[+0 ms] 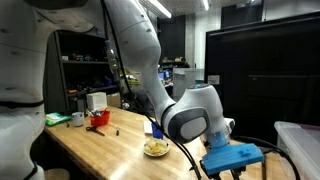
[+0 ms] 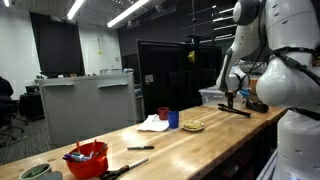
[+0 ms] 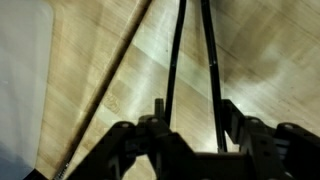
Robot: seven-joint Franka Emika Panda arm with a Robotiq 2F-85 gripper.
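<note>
In the wrist view, the fingers of my gripper stand a little apart. A pair of long, thin black strips [image 3: 174, 65] runs up from between them, drawing closer together farther away. One strip lies close to each finger; they are gripped. In exterior view 1 the gripper is low over the table's right side, mostly hidden by the arm's blue part [image 1: 232, 158]. A long dark object [image 2: 235, 106] is held in my gripper above the table's far right in exterior view 2.
A yellow-filled bowl [image 1: 156, 147] stands on the table left of the arm. A blue cup [image 2: 173, 119] and a red cup [image 2: 163, 113] stand farther back. A red basket [image 2: 88, 158] sits near the opposite end. In the wrist view, a brown strip [image 3: 108, 82] lies left of the gripper.
</note>
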